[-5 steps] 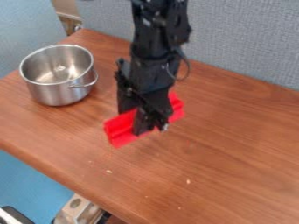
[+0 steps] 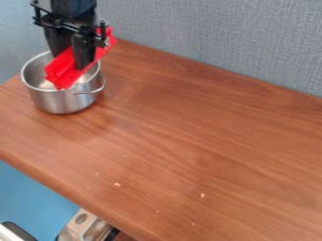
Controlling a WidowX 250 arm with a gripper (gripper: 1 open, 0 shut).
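My black gripper (image 2: 88,52) is at the upper left, shut on a red object (image 2: 63,68), a long, bright piece held tilted. It is over the steel pot (image 2: 66,101), with the red object's lower part at or inside the pot's opening. The gripper and red object hide part of the pot's rim and inside.
The wooden table (image 2: 201,151) is clear to the right, apart from small light specks. A grey padded wall (image 2: 227,38) runs along the back. The table's front left edge borders a blue floor (image 2: 32,198), with metal hardware at the bottom.
My gripper has moved left and up from mid-table to over the pot, carrying the red object with it.
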